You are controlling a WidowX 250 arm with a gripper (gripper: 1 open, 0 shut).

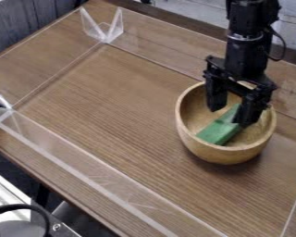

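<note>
A wooden bowl (198, 148) sits on the table at the right of the camera view, with a green rectangular object (220, 131) lying inside it. My black gripper (232, 104) hangs over the bowl from the top, its fingers spread apart at the bowl's back part, above or beside the upper end of the green object. I cannot tell whether either finger touches it; nothing is seen lifted in it.
The wooden table (95, 93) is clear to the left. Dark equipment with cables (21, 218) lies at the lower left corner. A light surface lies beyond the back edge at the upper right.
</note>
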